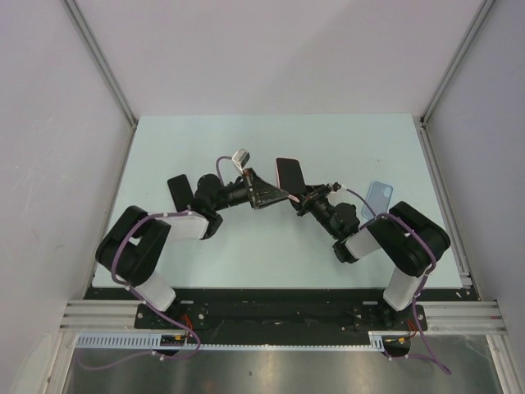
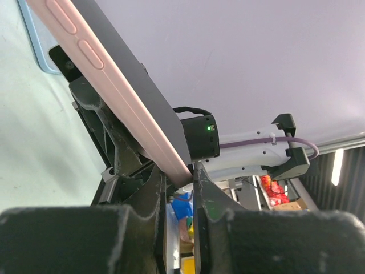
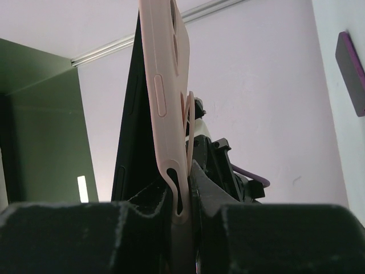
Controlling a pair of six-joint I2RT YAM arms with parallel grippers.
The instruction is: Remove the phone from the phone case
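The dark phone (image 1: 289, 175) is held above the table in its thin pink case. My left gripper (image 1: 288, 196) is shut on a corner of the case, and a bit of pink shows stretched beside it. From the other side, my right gripper (image 1: 303, 202) is shut on the case's lower end. In the left wrist view the pink case (image 2: 114, 80) runs along the phone's dark edge (image 2: 137, 74). The right wrist view shows the case (image 3: 165, 108) with a pink flap (image 3: 191, 123) pulled away from it. Much of the phone's lower end is hidden by the fingers.
Another dark phone (image 1: 180, 193) lies on the table at the left. A light-blue case (image 1: 377, 199) lies at the right, near the right arm. The table's back half (image 1: 230, 135) is clear.
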